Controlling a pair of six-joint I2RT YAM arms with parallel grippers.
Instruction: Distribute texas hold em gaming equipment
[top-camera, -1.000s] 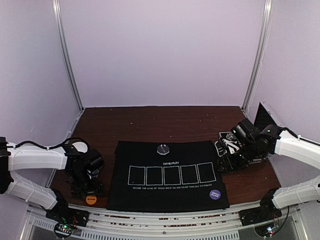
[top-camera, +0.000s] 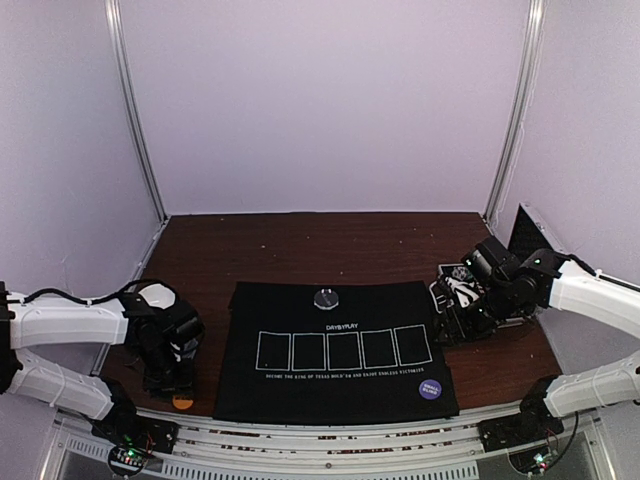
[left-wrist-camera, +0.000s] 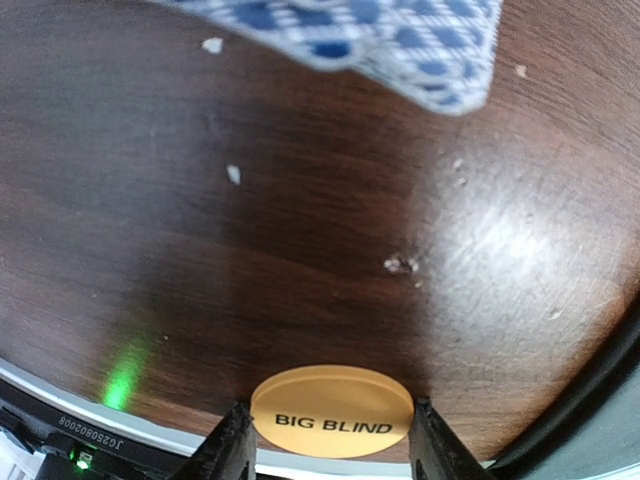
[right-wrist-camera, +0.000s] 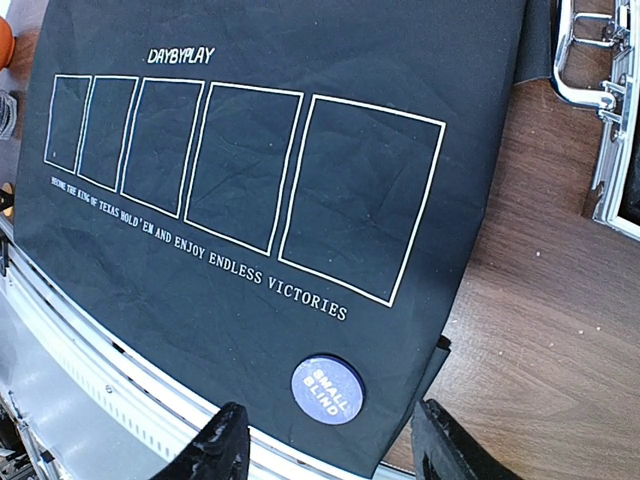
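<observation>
The yellow BIG BLIND button (left-wrist-camera: 331, 400) lies at the table's front left edge, between the fingertips of my left gripper; whether they grip it is unclear. The black play mat (top-camera: 270, 300) with five card boxes covers the middle. A blue SMALL BLIND button (right-wrist-camera: 327, 389) rests on its front right corner, and a clear round disc (top-camera: 326, 299) near its back edge. My right gripper hangs open above the mat's right side, nothing between its fingers. A blue-patterned card pack or cloth (left-wrist-camera: 400, 45) lies beyond the left gripper.
An aluminium case (right-wrist-camera: 615, 160) stands open at the right, under the right arm. Bare wood (top-camera: 320, 240) is free behind the mat. A metal rail runs along the front edge.
The left arm has shifted slightly down at the yellow button, which now shows a little less clearly in the top view. The right arm has not moved.
</observation>
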